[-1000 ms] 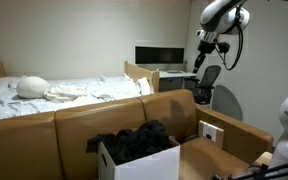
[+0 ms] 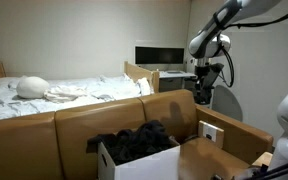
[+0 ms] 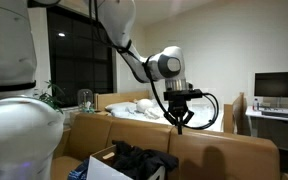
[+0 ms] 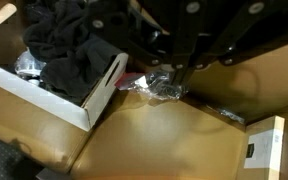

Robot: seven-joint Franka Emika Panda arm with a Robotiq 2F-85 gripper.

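Observation:
My gripper hangs high above the brown sofa, near its right end. In the wrist view its dark fingers are together, and nothing shows between them. Beyond the fingertips, a crinkled clear plastic item lies on the sofa, with something red beside it. Left of these, a white open box holds black cloth; both the box and the heap of cloth also show in exterior view 1.
A small white box stands to the right in the wrist view. The sofa's backrest rises behind the seat. Farther back are a bed and a desk with a monitor. Bare seat lies between the two boxes.
The arm has come down from higher up, and my gripper now hangs lower over the sofa's right end. The box and cloth look unmoved.

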